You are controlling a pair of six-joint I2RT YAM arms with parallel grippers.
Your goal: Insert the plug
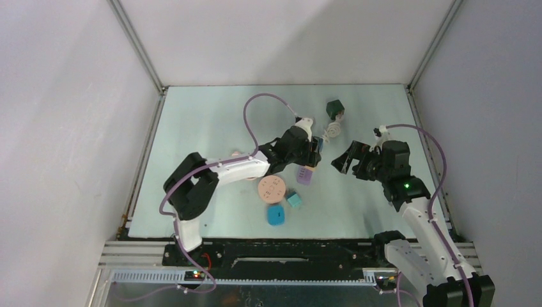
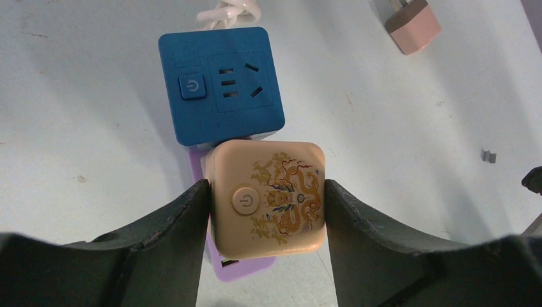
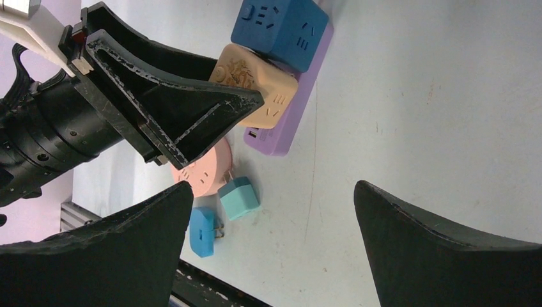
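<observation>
My left gripper is shut on a peach cube socket (image 2: 275, 195) with a gold dragon print. The cube is over a purple power strip (image 3: 294, 121), directly beside a blue socket cube (image 2: 227, 86) at the strip's far end; whether it is seated cannot be told. My right gripper stands open to the right of these, nothing between its fingers.
A round pink socket (image 1: 271, 190), a teal cube plug (image 3: 238, 197) and a blue plug (image 3: 202, 231) lie nearer the front edge. A dark green cube (image 1: 335, 109) with white cable sits at the back. The table's right part has a pink cube plug on it.
</observation>
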